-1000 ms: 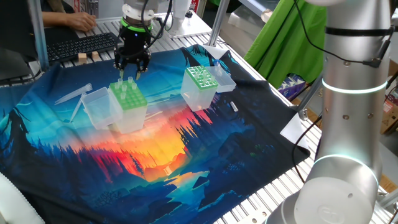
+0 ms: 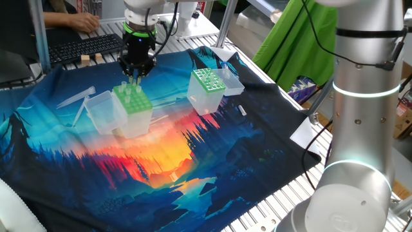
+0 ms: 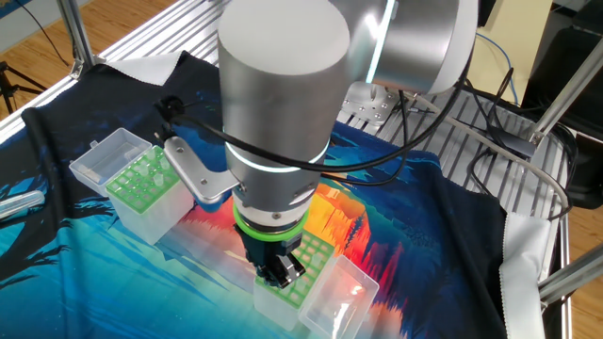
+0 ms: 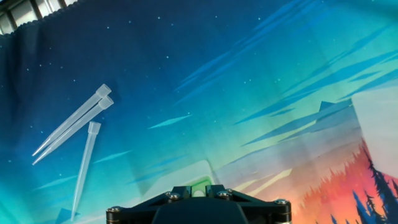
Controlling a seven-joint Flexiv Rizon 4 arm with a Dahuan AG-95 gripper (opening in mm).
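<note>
My gripper [image 2: 135, 78] is at the back edge of the near-left tip rack [image 2: 132, 100], a clear box with a green perforated top. Its fingers are drawn together around the upper end of a pipette tip standing in that rack; a pale end [image 4: 198, 193] shows between them in the wrist view. Other translucent tips [image 2: 127, 91] stick up beside it. To the right stands a second rack [image 2: 207, 79] with a green top. In exterior view 2 the gripper [image 3: 285, 275] covers part of the first rack's top [image 3: 316, 256].
Loose pipette tips [image 4: 84, 168] lie on the patterned cloth left of the rack. Open clear lids [image 2: 106, 113] hang beside both boxes. A small white piece [image 2: 242, 110] lies by the second rack. The front cloth is clear. A person's hand [image 2: 84, 22] rests beyond the keyboard [image 2: 87, 48].
The gripper's fingers have come together from a wide spread, around the tip at the rack's back edge. Arm position is nearly the same; both racks have stayed in place.
</note>
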